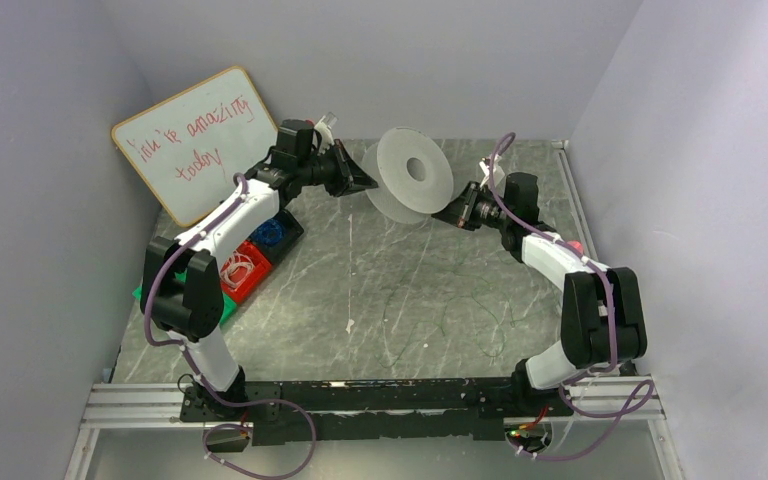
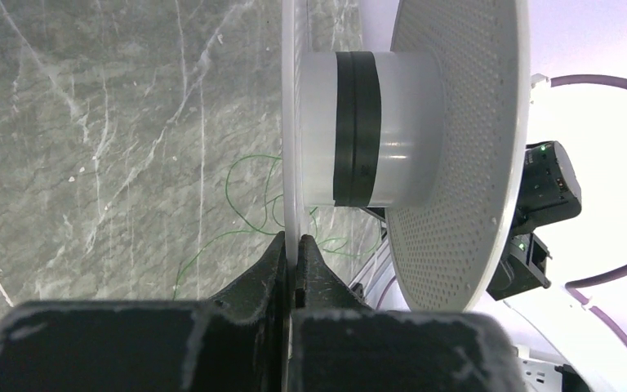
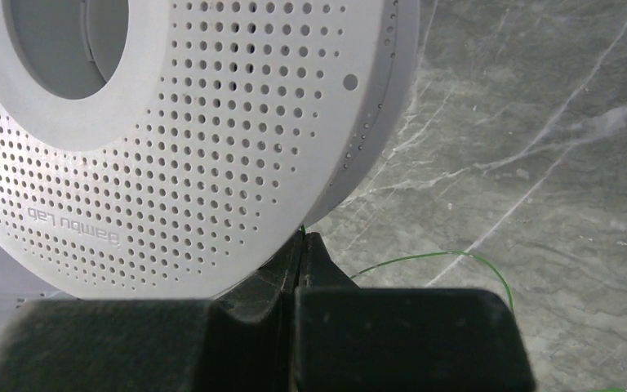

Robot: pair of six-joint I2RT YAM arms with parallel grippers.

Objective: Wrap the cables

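A large white spool (image 1: 393, 160) with perforated discs hangs above the table between the arms. My left gripper is shut on the rim of its near disc (image 2: 291, 106). In the left wrist view, a black band (image 2: 357, 131) circles the hub; I see no green cable wound on it. The thin green cable (image 2: 249, 155) lies in loose loops on the table. My right gripper is shut at the edge of the other disc (image 3: 237, 171). A speck of green shows at its fingertips, and the cable (image 3: 424, 256) runs out from behind them.
A whiteboard (image 1: 200, 145) leans at the back left. Red (image 1: 248, 277) and black (image 1: 280, 240) bins with cables stand beside the left arm. The table middle (image 1: 390, 300) is free apart from green loops.
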